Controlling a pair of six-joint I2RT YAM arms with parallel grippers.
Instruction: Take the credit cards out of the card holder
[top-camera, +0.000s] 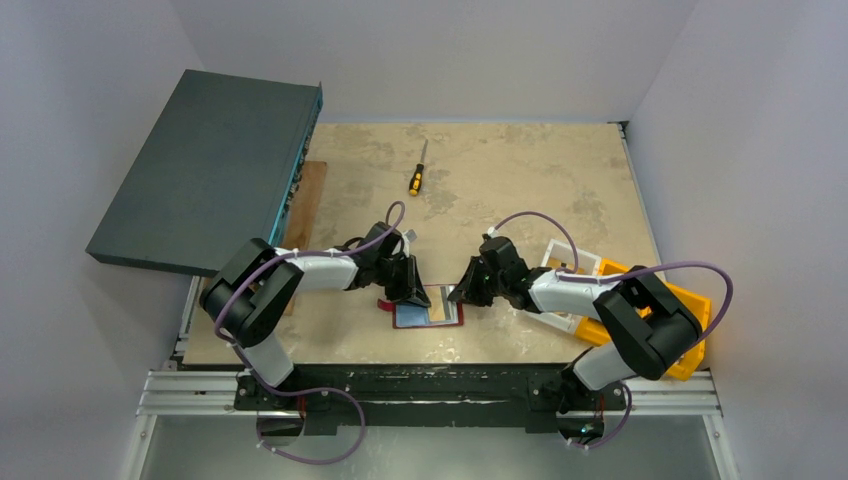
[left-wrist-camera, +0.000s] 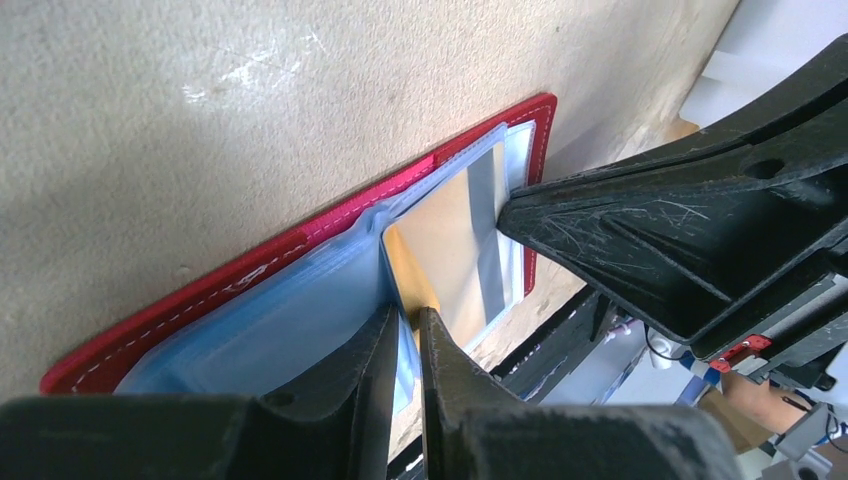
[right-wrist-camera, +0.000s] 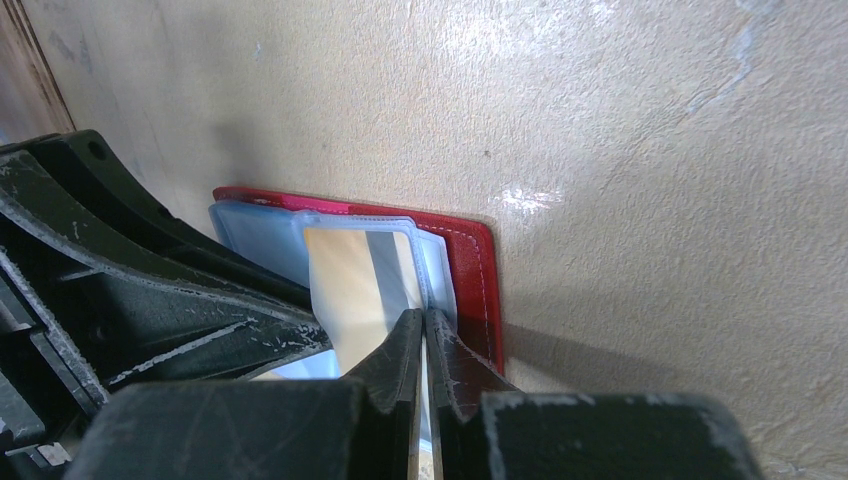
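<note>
The card holder (top-camera: 443, 320) lies unfolded on the table, red-edged with clear bluish sleeves. A cream card (left-wrist-camera: 459, 226) with a grey stripe sits in a sleeve; its near edge is lifted and bent. At that edge is my left gripper, shut, its fingertips against the card; whether they pinch it is hard to see. On the holder's right side, my right gripper is shut on the outer edge of the clear sleeve (right-wrist-camera: 421, 250). Part of the holder is hidden under both grippers.
A screwdriver (top-camera: 416, 180) lies toward the back of the table. To the right are a white tray (top-camera: 548, 318) and yellow bins (top-camera: 697, 304). A large dark panel (top-camera: 205, 165) stands at the left. The table's back half is mostly clear.
</note>
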